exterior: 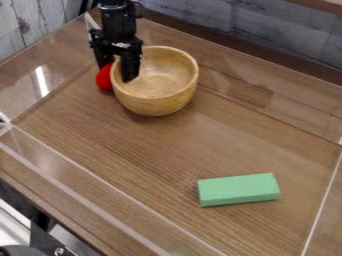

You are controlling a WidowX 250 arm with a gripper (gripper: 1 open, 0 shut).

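The black gripper reaches down from the top left to the left rim of a wooden bowl. Its fingertips are dark and small, and whether they hold the rim cannot be told. A red object sits beside the bowl's left side, partly hidden by bowl and gripper.
A green block lies at the front right of the wooden table. The centre and back right of the table are clear. Walls stand along the back and top left.
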